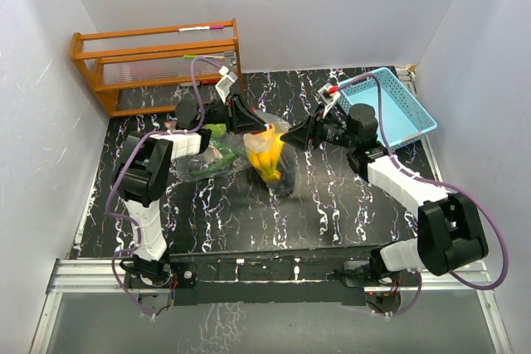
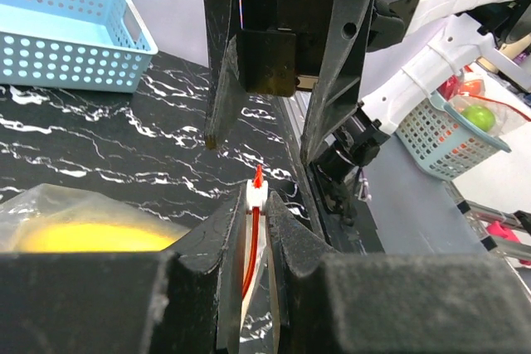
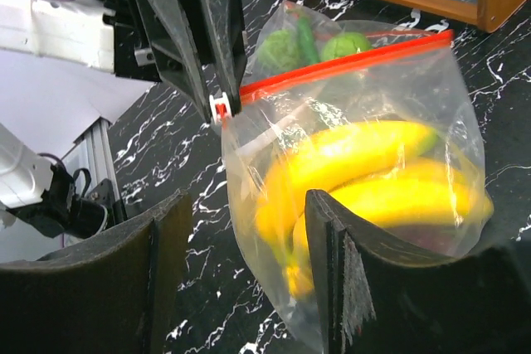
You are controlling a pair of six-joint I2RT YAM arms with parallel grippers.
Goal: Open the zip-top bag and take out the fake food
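Note:
A clear zip bag [image 3: 249, 172] with an orange-red zip strip [image 3: 348, 64] holds yellow fake bananas [image 3: 357, 155]. My left gripper [image 1: 264, 128] is shut on the strip's end, by its small white slider [image 2: 257, 196], and the bag hangs from there. In the right wrist view the strip runs level along the bag's top and looks closed. Just right of the bag, my right gripper [image 1: 292, 137] stands open with nothing between its fingers. The bananas also show yellow through the bag in the left wrist view.
Another clear bag with green fake food [image 3: 319, 47] lies on the black marbled table at the left. A wooden rack [image 1: 158, 64] stands at the back left, an empty blue basket [image 1: 386, 109] at the back right. The front of the table is clear.

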